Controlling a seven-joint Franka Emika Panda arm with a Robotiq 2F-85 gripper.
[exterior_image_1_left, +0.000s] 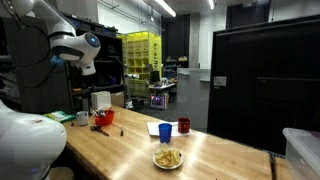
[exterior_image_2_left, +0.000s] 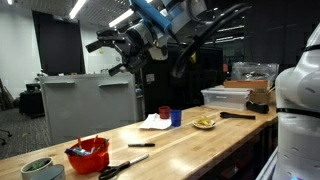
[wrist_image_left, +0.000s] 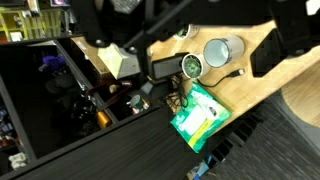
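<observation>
High above the left end of the wooden table, my gripper (exterior_image_2_left: 104, 58) hangs in the air. It stands open in exterior view 2, its two dark fingertips apart and nothing between them. Seen from the wrist, the dark fingers (wrist_image_left: 268, 53) are wide apart above a grey cup (wrist_image_left: 224, 48) and a can with a green top (wrist_image_left: 193, 65), well clear of both. A red container (exterior_image_2_left: 88, 155) with tools in it sits below. Toward the table's middle are a blue cup (exterior_image_1_left: 165, 131), a red mug (exterior_image_1_left: 184, 125) and a plate of yellowish food (exterior_image_1_left: 158, 161).
Black-handled scissors (exterior_image_2_left: 122, 168) lie beside the red container. White paper (exterior_image_2_left: 156, 122) is near the cups. A green packet (wrist_image_left: 200, 118) shows at the table edge in the wrist view. A clear bin (exterior_image_2_left: 228, 97) stands at the far end. Bare wood fills the table's front.
</observation>
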